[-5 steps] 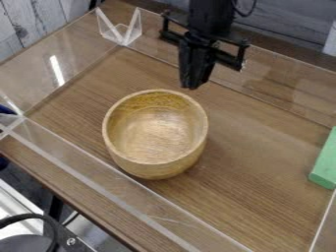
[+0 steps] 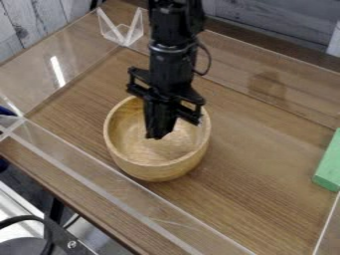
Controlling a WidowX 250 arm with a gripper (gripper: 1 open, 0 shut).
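Note:
My black gripper (image 2: pixel 162 127) hangs low over a round, pale wooden bowl (image 2: pixel 157 159), its fingers reaching down inside the rim at the back half. It looks shut, with nothing visible between its fingertips, though they are small and dark. Whether they touch the bowl cannot be told.
A clear plastic container (image 2: pixel 119 25) sits at the back left. A green object (image 2: pixel 327 159) lies at the right edge, and dark cables (image 2: pixel 47 234) run at the lower left. The wooden table (image 2: pixel 259 110) is mostly clear around the bowl.
The arm has come down and forward from behind the bowl, so that the gripper is now over and inside it. The bowl has stayed in place.

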